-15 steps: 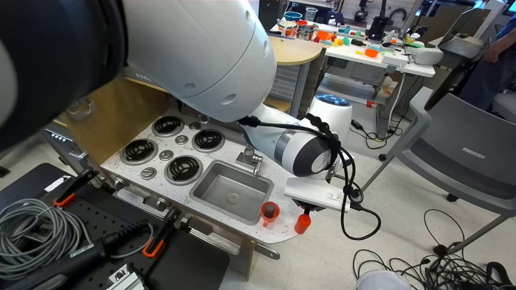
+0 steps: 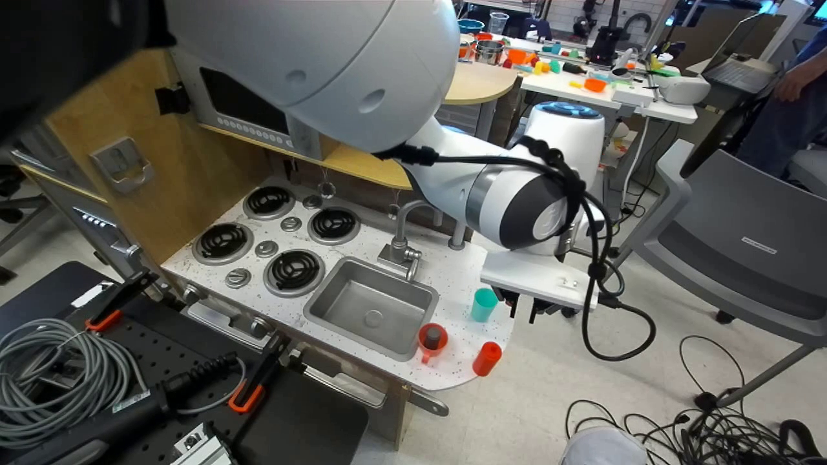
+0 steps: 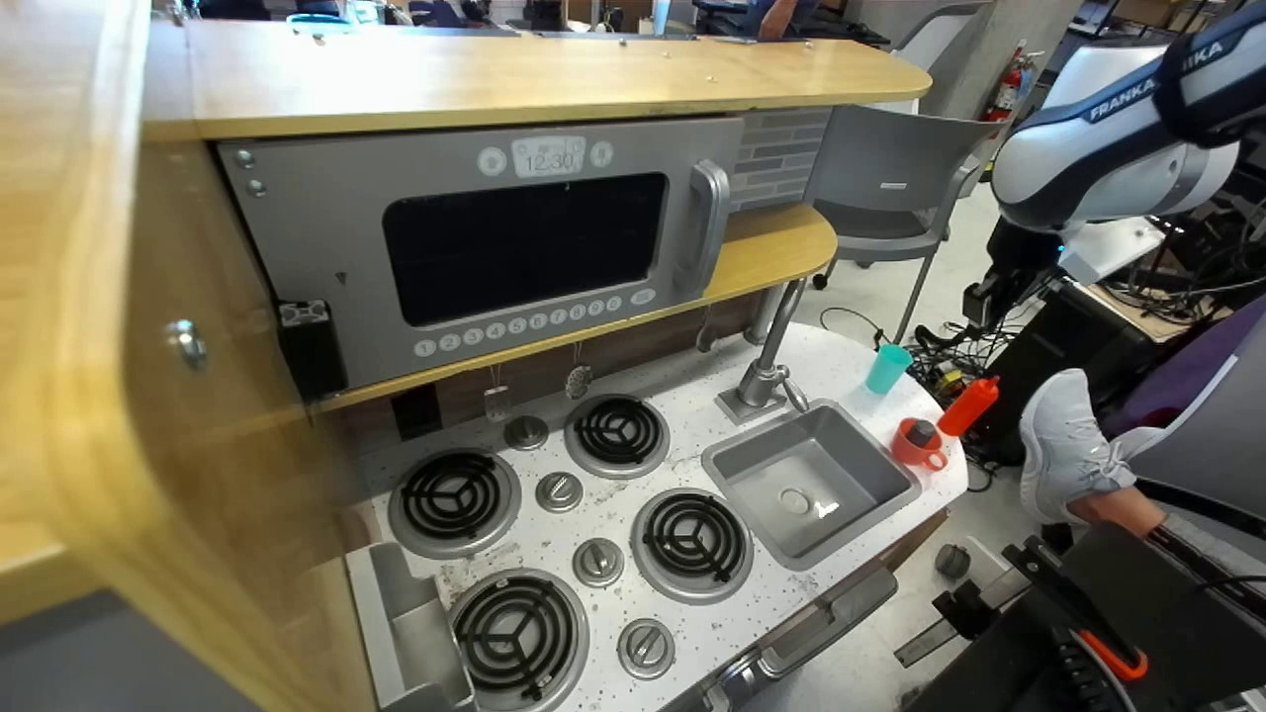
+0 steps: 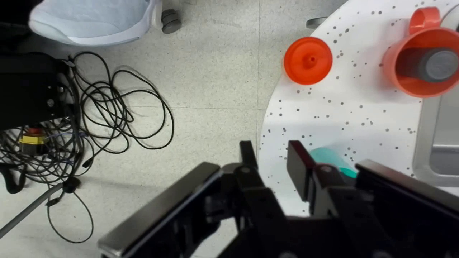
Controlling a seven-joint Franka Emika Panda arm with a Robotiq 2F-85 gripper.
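Observation:
My gripper is partly open in the wrist view, with nothing between its fingers. Through the gap the counter's curved edge and floor show. Just beyond the right finger lies the teal cup [image 4: 329,156], partly hidden by it. In exterior view 1 the gripper [image 2: 523,307] hangs above and to the right of that cup. A red squeeze bottle [image 2: 488,359] stands upright at the counter's rim. Beside it is an orange-red mug [image 3: 917,443] holding a dark grey object [image 4: 437,64].
The grey sink [image 3: 819,489] with its faucet [image 3: 766,368] lies inward of the mug. Stove burners [image 2: 294,271] fill the other side. A microwave [image 3: 534,231] hangs over the counter. Beyond the rounded counter edge is floor with tangled cables [image 4: 116,103].
The arm has risen and moved right and back in exterior view 1. The gripper no longer hangs over the red bottle, and the teal cup has come into view.

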